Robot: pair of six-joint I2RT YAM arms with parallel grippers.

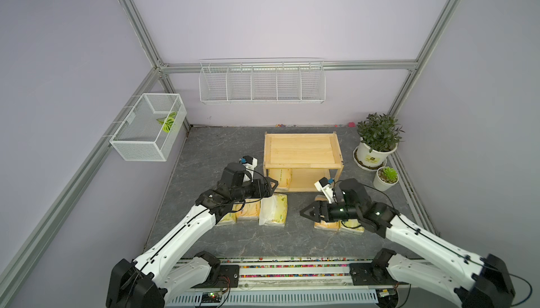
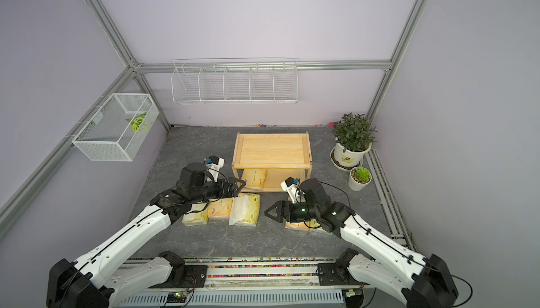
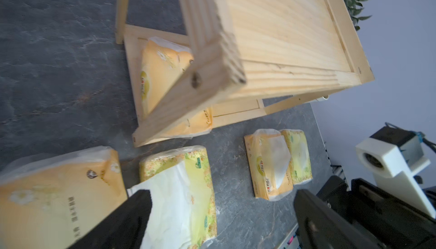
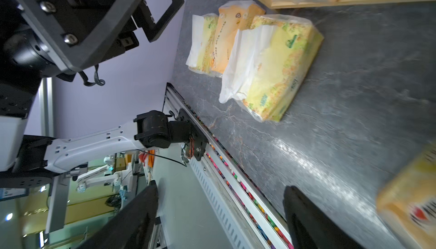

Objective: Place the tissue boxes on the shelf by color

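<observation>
An orange tissue pack lies on the lower level at the left end of the wooden shelf. In front of the shelf's left side lie a yellow pack, an orange pack and another yellow pack. To the right, an orange pack and a yellow pack lie side by side, partly hidden by my right arm in the top views. Near the shelf's left front corner, my left gripper is open and empty. My right gripper hangs open and empty left of the right-hand packs.
Two potted plants, a large one and a small one, stand right of the shelf. A white wire basket hangs on the left, a wire rack at the back. The shelf's top board is bare.
</observation>
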